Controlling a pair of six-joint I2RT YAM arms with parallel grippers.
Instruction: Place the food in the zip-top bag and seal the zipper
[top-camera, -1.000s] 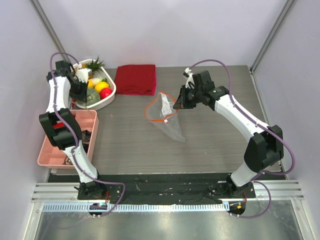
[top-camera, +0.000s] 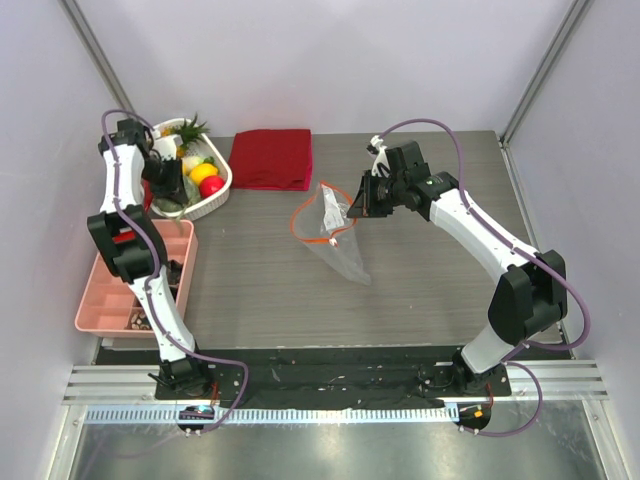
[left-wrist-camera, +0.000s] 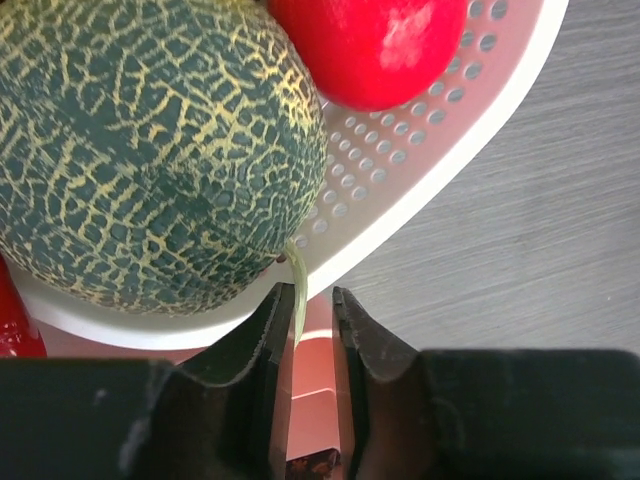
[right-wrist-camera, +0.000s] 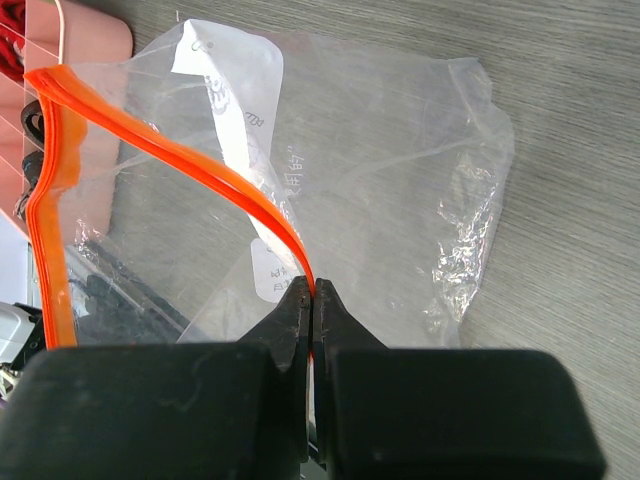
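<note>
A white basket (top-camera: 219, 198) at the back left holds food, including a red fruit (left-wrist-camera: 365, 45), a yellow fruit (top-camera: 203, 172) and a dark green netted melon (left-wrist-camera: 150, 160). My left gripper is over the basket's front, part open, beside a pale thin stem below the melon; whether it grips the stem is unclear. The clear zip bag (top-camera: 340, 255) with orange zipper lies mid-table. My right gripper is shut on the bag's orange zipper edge.
A pink bin (top-camera: 90, 307) with assorted items sits front left. A folded red cloth (top-camera: 270, 160) lies at the back. The table around the bag's front and right is clear.
The left arm has shifted slightly at the basket, now a little to the right of where it was a second ago. The right arm and bag have not moved.
</note>
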